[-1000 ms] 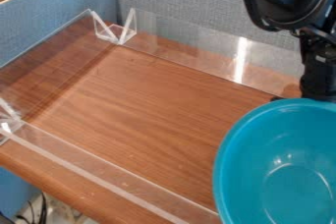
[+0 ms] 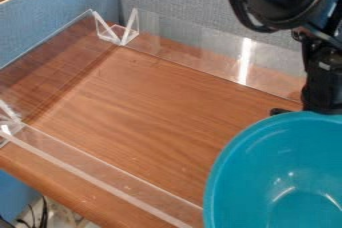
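Note:
A large turquoise bowl (image 2: 277, 182) fills the lower right of the wooden work surface, cut off by the frame edge. The dark gripper (image 2: 301, 107) is at the right, low at the bowl's far rim and largely behind it or out of frame. Its fingertips are mostly hidden, so whether it touches or grips the rim does not show clearly.
Clear low walls with white corner brackets (image 2: 118, 30) border the surface, which is bare left of the bowl. Grey-blue padded panels stand behind and left. Cables lie below the near left edge.
The bowl has shifted left compared with a second ago. The arm and gripper have also moved slightly.

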